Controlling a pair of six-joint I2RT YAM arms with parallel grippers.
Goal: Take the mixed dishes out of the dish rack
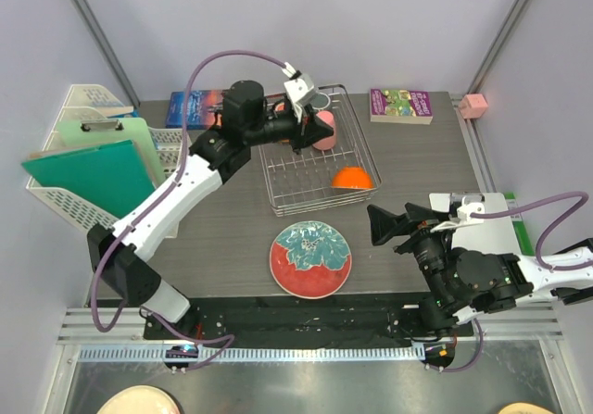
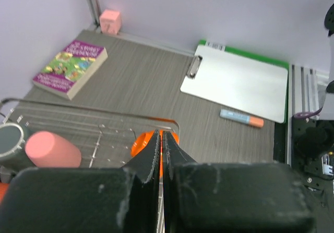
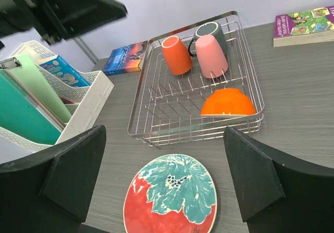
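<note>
In the top view the wire dish rack [image 1: 271, 181] stands at the back centre. An orange bowl [image 3: 228, 103] is tipped over in its front right corner. Further back in the rack stand an orange cup [image 3: 176, 56], a pink cup [image 3: 211, 56] and a grey mug [image 3: 216, 31]. Raised above the rack, my left gripper has its fingertips together with nothing between them; it is apart from the bowl. My right gripper is open and empty, in front and to the right of the rack. A red plate with a teal flower [image 1: 310, 259] lies before the rack.
A white basket [image 1: 171, 159] with folders stands at the left. Behind are a blue book [image 3: 125, 59] and a purple book [image 1: 400, 105]. A clipboard [image 2: 240, 82] and a marker [image 2: 241, 118] lie on the right. The counter right of the rack is bare between the purple book and the clipboard.
</note>
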